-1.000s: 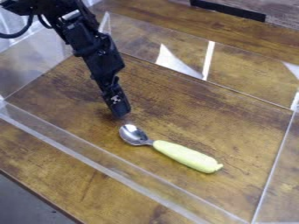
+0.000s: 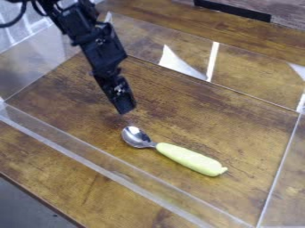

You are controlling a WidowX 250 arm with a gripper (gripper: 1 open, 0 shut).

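Note:
A black robot arm comes in from the upper left, its gripper [image 2: 120, 102] hanging low over the wooden surface, above and left of a spoon. The gripper is dark and slightly blurred; nothing shows held in it. The spoon's steel bowl [image 2: 135, 136] lies on the wood at lower centre, with its thick pale yellow-green handle [image 2: 188, 158] pointing to the lower right.
Clear plastic walls [image 2: 281, 178] border the wooden work area [image 2: 226, 116]. Whitish pieces [image 2: 184, 64] show at the back wall. The wood right of the gripper is clear. A dark bar [image 2: 231, 10] lies at the top right.
The arm and gripper have shifted very slightly; the spoon has stayed where it was.

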